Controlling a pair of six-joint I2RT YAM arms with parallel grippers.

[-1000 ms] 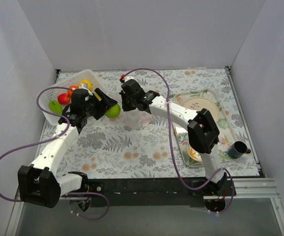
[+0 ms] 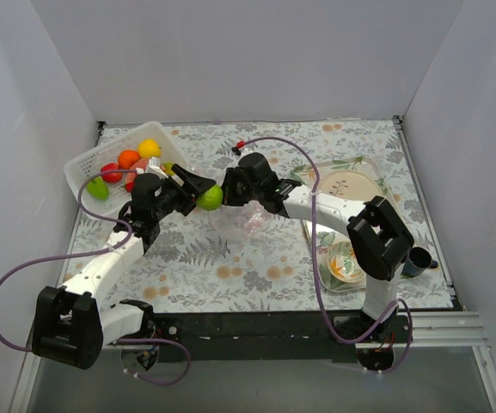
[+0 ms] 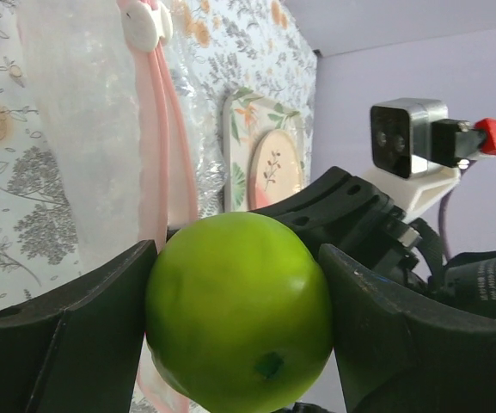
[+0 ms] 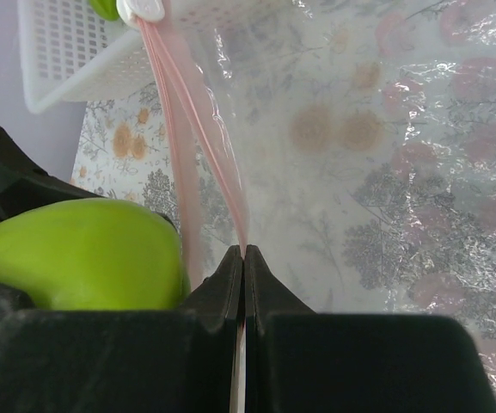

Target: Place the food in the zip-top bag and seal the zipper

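A green apple (image 3: pixel 239 314) is between the fingers of my left gripper (image 2: pixel 198 193), at the table's middle, right beside my right gripper (image 2: pixel 228 189). The right gripper is shut on the edge of the clear zip top bag (image 4: pixel 376 206), whose pink zipper strips (image 4: pixel 209 155) and white slider (image 4: pixel 141 10) run up from its fingertips in the right wrist view. The bag hangs below, partly hidden by the arms. In the left wrist view the apple sits in front of the zipper strips; whether it is inside the bag's mouth I cannot tell.
A white basket (image 2: pixel 88 161) of fruit stands at the back left. A tray (image 2: pixel 370 169) with dishes lies on the right, a dark mug (image 2: pixel 416 261) at its front right. The table's front middle is clear.
Both grippers have moved slightly right and toward the table's front, the left carrying the green apple and the right holding the bag's edge.
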